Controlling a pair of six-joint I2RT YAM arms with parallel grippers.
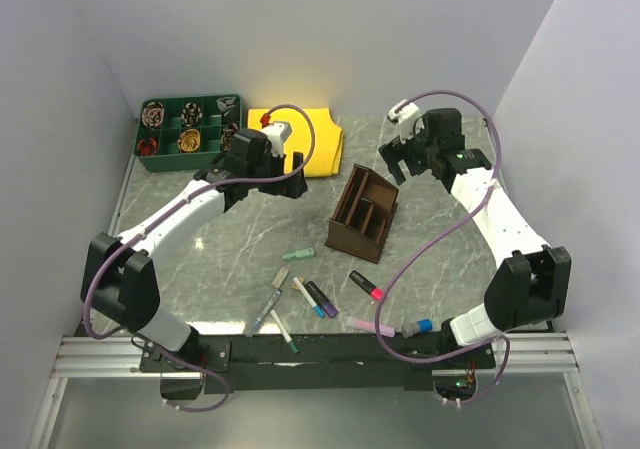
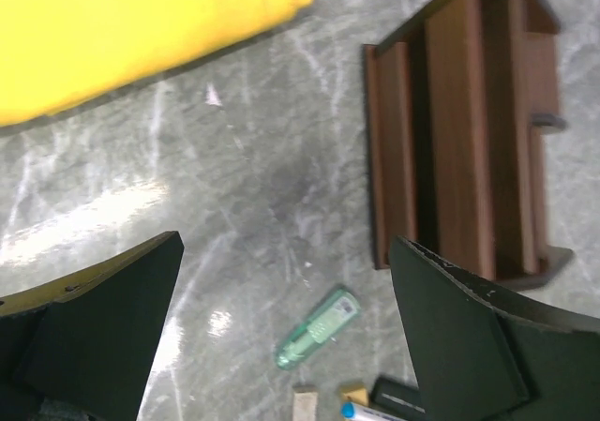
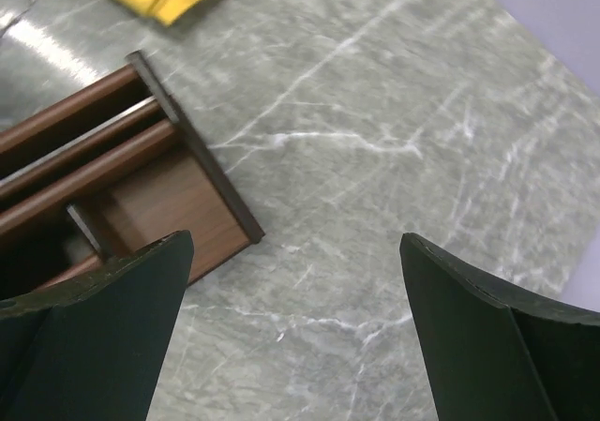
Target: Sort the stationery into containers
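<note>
A dark brown wooden organizer (image 1: 353, 242) with several compartments stands in the middle of the table, its visible compartments empty. In front of it lie a green tube (image 1: 299, 254), a small pale block (image 1: 280, 277), a grey stick-like item (image 1: 264, 312), a white pen (image 1: 284, 331), a blue-ended marker (image 1: 308, 296), a dark purple marker (image 1: 321, 299), a black-and-pink highlighter (image 1: 366, 285), a pink item (image 1: 366, 325) and a blue-capped item (image 1: 417, 327). My left gripper (image 1: 298, 174) is open left of the organizer, empty. Right of it, my right gripper (image 1: 392, 165) is likewise open and empty.
At the back left is a green divided tray (image 1: 165, 163) holding several coiled items. A folded yellow cloth (image 1: 325, 154) lies beside it. Bare marble tabletop (image 3: 347, 187) extends right of the organizer. Purple cables (image 1: 440, 231) loop from both arms.
</note>
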